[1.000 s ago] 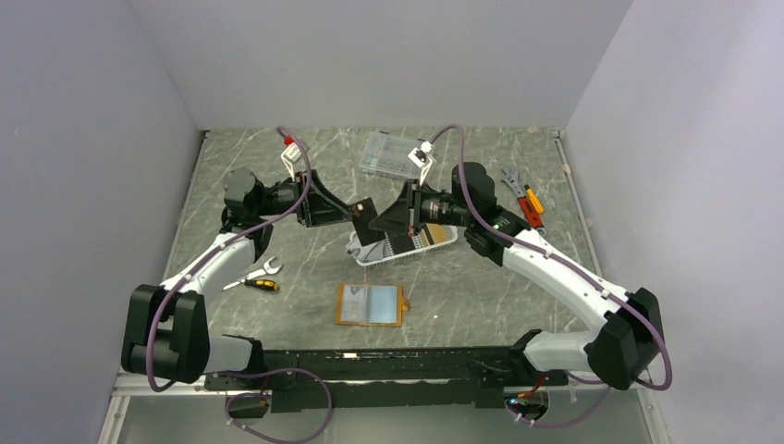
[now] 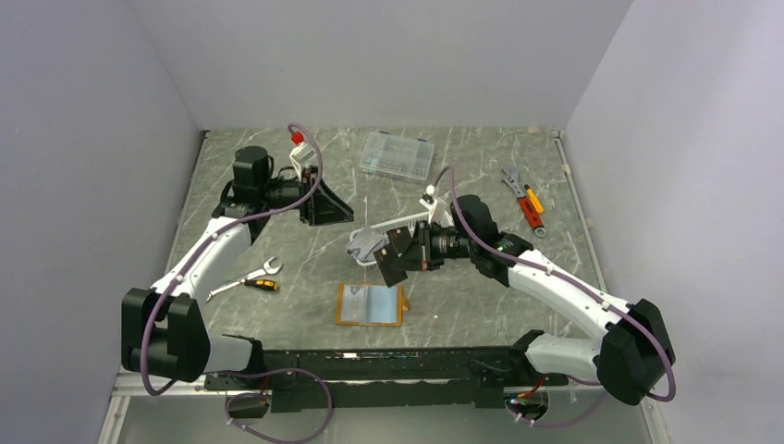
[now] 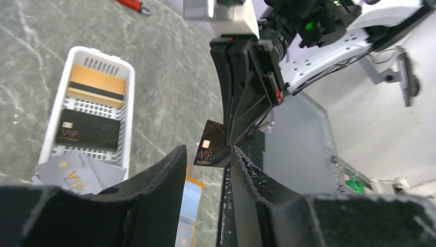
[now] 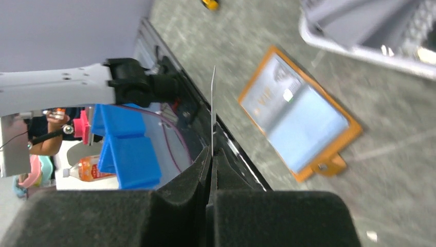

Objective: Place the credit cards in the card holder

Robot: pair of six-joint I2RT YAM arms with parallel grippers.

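Note:
My right gripper [image 2: 412, 252] is shut on a black VIP card, seen edge-on as a thin upright strip in the right wrist view. It hangs above and beside the orange-framed card holder [image 2: 368, 305], which holds a silver card [image 4: 268, 95]. Behind it a white basket [image 3: 128, 87] holds an orange card [image 3: 97, 77], a black card [image 3: 87, 128] and grey cards [image 3: 77, 172]. My left gripper [image 2: 333, 211] is up at the upper left, part open with nothing between its fingers.
A clear plastic box [image 2: 396, 153] stands at the back. Pliers [image 2: 527, 203] lie at the right, a wrench [image 2: 240, 280] and screwdriver [image 2: 262, 285] at the left. The table's front edge is just below the card holder.
My right gripper has moved down toward the card holder, taking the black card away from the left gripper's fingertips. My left gripper has stayed nearly in place and no longer touches the card.

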